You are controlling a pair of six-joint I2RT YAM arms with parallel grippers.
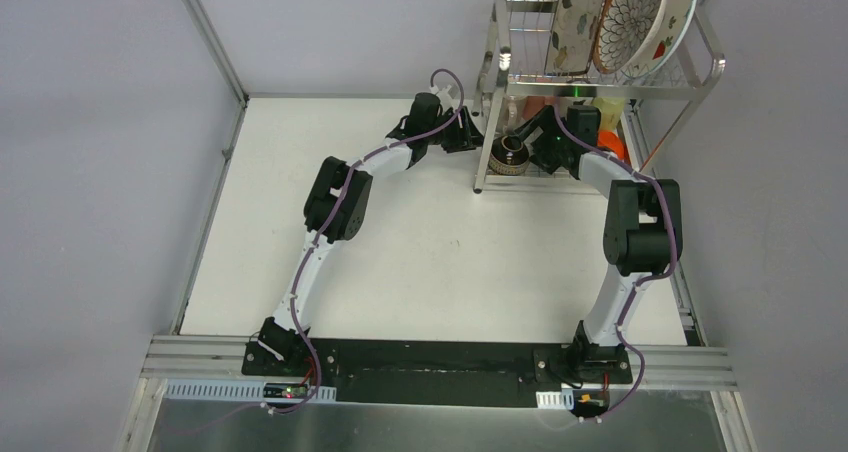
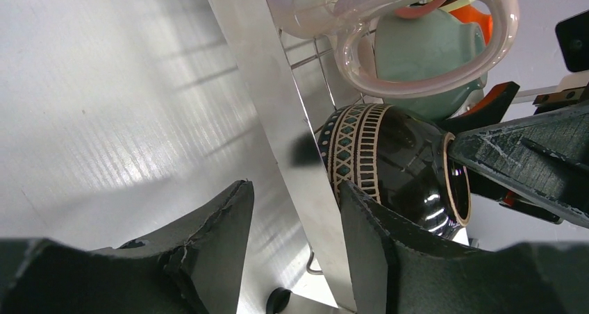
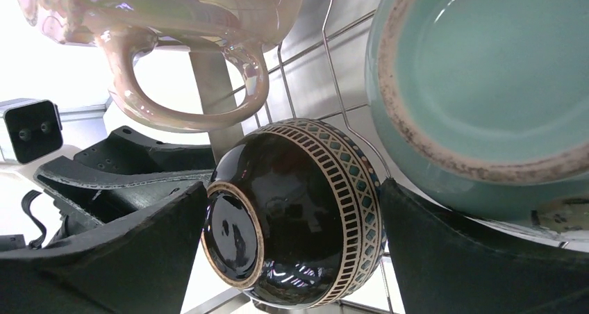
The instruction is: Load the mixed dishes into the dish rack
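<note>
A black patterned bowl (image 1: 509,156) (image 2: 410,175) (image 3: 292,210) lies tilted on the lower tier of the dish rack (image 1: 485,162). My right gripper (image 1: 540,142) is part open around it, its fingers at either side in the right wrist view; contact is unclear. My left gripper (image 1: 460,132) stands part open outside the rack's left post, one finger either side of the metal post beside the bowl. A pearly mug (image 2: 417,78) (image 3: 180,119) and a green bowl (image 2: 424,50) (image 3: 486,85) sit near the black bowl.
On the upper tier stand a rectangular floral dish (image 1: 577,27) and round plates (image 1: 630,27). Orange (image 1: 611,148) and yellow (image 1: 610,112) dishes are on the lower tier. The white table (image 1: 400,252) in front is clear.
</note>
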